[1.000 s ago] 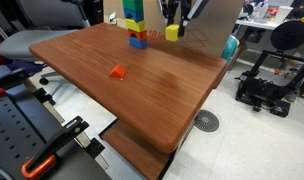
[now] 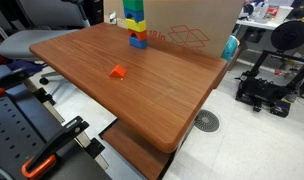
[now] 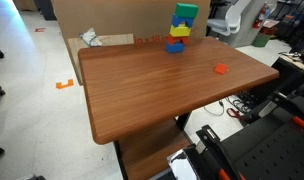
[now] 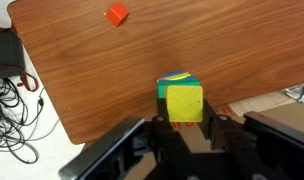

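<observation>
A yellow block (image 4: 184,103) is held between the fingers of my gripper, which is shut on it. Just past it in the wrist view shows the green top block (image 4: 166,88) of a tower, partly covered by the yellow one. From the side, the tower stands upright with this green block (image 3: 186,10) above blue, yellow, red and a blue bottom block (image 3: 174,46). Neither exterior view contains the gripper. How far the held block is above the tower, I cannot tell.
A small red-orange block (image 2: 118,72) lies alone on the wooden table (image 2: 157,90). Behind the tower rises a cardboard panel (image 2: 197,25). The table's near part is clear. Cables (image 4: 17,115) hang past one table edge.
One second ago the gripper with the yellow block hung right of the tower in exterior view 1.
</observation>
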